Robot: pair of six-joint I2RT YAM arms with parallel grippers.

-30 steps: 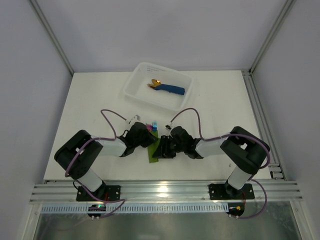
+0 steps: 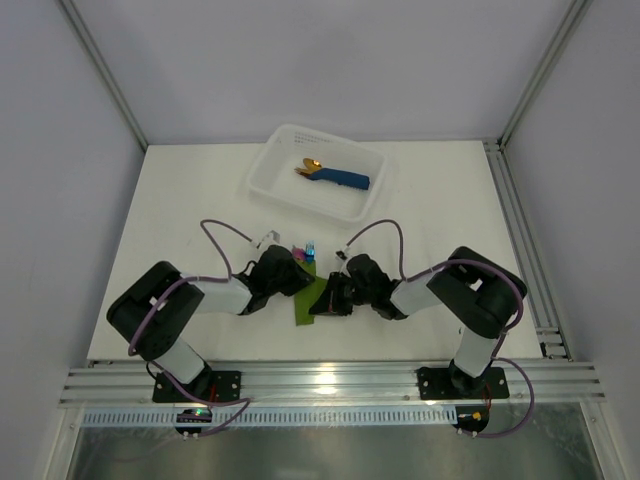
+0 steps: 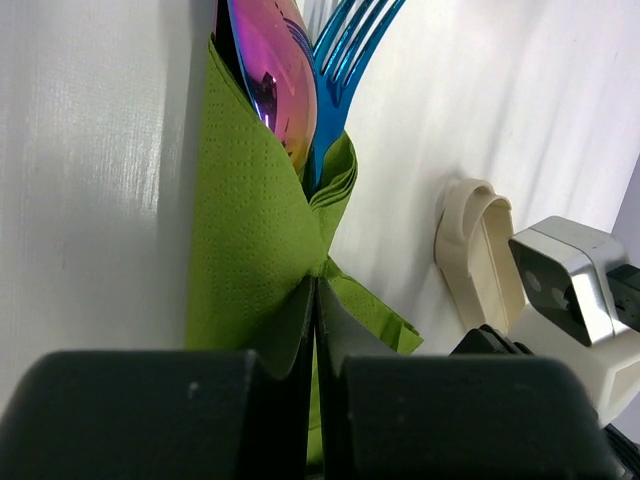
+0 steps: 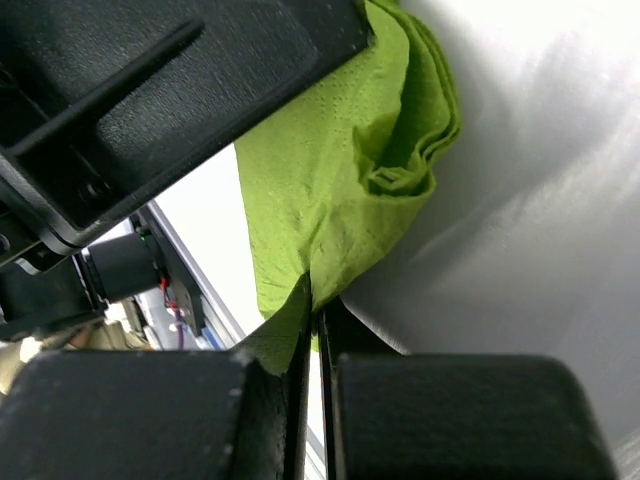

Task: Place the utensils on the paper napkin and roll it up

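A green paper napkin (image 3: 250, 230) is wrapped around the utensils in a narrow, slanted roll. From its top stick out a shiny pink-purple spoon (image 3: 290, 75) and a blue fork (image 3: 345, 75); their handles are hidden inside. My left gripper presses shut against the roll in the left wrist view, and whether paper is caught between its tips is hard to see. Lower on the roll, my right gripper is shut on a pinched fold of napkin (image 4: 340, 210). From above, both grippers meet over the napkin and partly cover it.
A white bin (image 2: 275, 190) stands at the back of the table, holding a navy roll (image 2: 345, 178) with gold utensils poking out. The white table (image 2: 455, 200) is clear on both sides. The two arms are close together at the napkin.
My right gripper has shifted slightly to the right and towards the front. The left arm has hardly moved, and the roll stays in place.
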